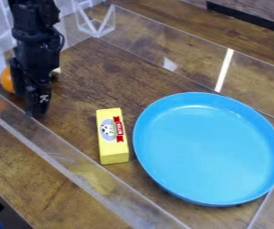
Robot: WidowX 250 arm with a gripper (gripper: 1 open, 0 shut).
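Observation:
My black gripper (34,89) reaches down at the upper left, its fingers low over the wooden surface beside an orange object (7,80), which it partly hides. The gripper is open; whether anything lies between its fingers is hard to tell. A yellow box (113,136) with a red label and a small cartoon face lies in the middle. A large blue plate (208,146) is on the right.
A small pale object behind the gripper is mostly hidden. Clear transparent edges (223,67) border the wooden area (127,72). The wood above the yellow box is bare.

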